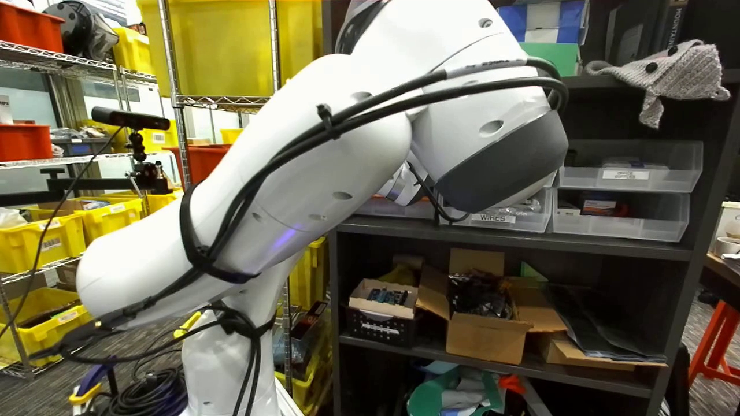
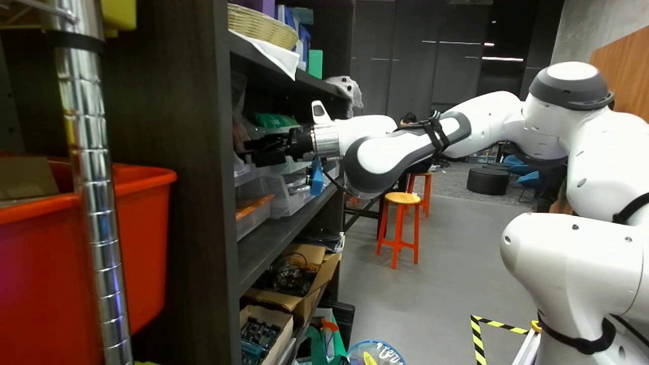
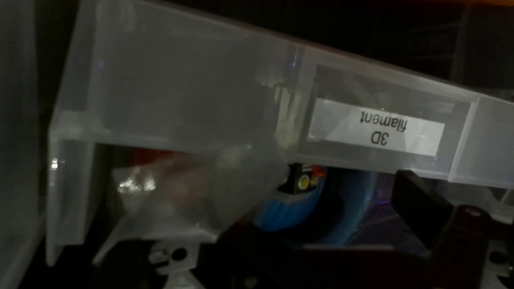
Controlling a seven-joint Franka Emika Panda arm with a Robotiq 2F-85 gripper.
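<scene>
My gripper [image 2: 262, 152] reaches into the dark shelving unit from the aisle side, level with the clear bins. In the wrist view, one black finger [image 3: 420, 207] stands at the right, just under the edge of a clear bin [image 3: 192, 96] labelled "3D filament", whose text appears upside down. Translucent plastic hides the opposite finger; the wide spread of the linkages shows the fingers apart. Between the two sides, farther in, lies a blue rounded item [image 3: 289, 209] with a small black and yellow piece by it. I see nothing clearly held. In exterior view 1 the arm hides the gripper.
A bin labelled "WIRES" [image 1: 494, 218] and an office supplies bin [image 1: 628, 170] share the shelf. Open cardboard boxes [image 1: 485, 340] stand below. A grey knitted toy [image 1: 669, 73] hangs above. An orange tub [image 2: 140, 237] is beside the unit; orange stools stand on the aisle floor.
</scene>
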